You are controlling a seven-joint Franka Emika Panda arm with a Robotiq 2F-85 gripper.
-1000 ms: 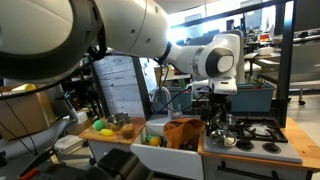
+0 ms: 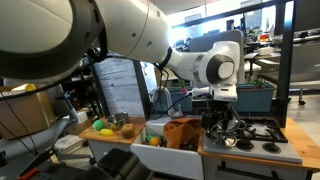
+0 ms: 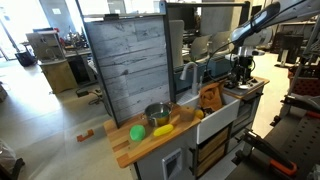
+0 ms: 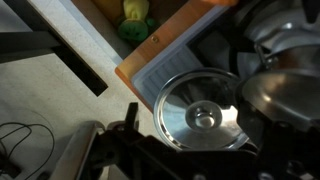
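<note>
My gripper stands open above a round glass lid with a metal rim. In the wrist view, the lid's knob shows between the spread fingers, and I cannot tell whether they touch it. A shiny metal pot lies right of the lid, partly cut off by the frame and dark gripper parts. Exterior view 1 has the gripper pointing down at the shiny cookware on the left side of the stove. Seen from exterior view 2, the gripper is small and far off.
Left of the stove, an open drawer or bin holds an orange cloth and a green and yellow toy. Farther left, a metal pot, a yellow item and a green item sit on the wooden counter.
</note>
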